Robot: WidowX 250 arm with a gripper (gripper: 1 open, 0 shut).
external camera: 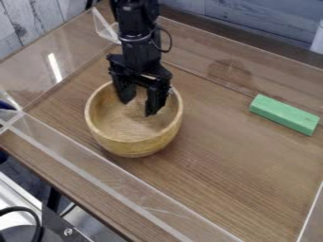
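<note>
A round wooden bowl (131, 132) sits left of centre on the wooden table. The black robot arm comes down from the top, and its gripper (139, 93) hangs over and into the back part of the bowl, fingers spread open. I cannot make out anything held between them; the bowl's floor under the fingers is partly hidden.
A green block (284, 113) lies at the right of the table (233, 180). The right front of the table is clear. A black cable shows at the bottom left, and a grey-white plank wall at the top left.
</note>
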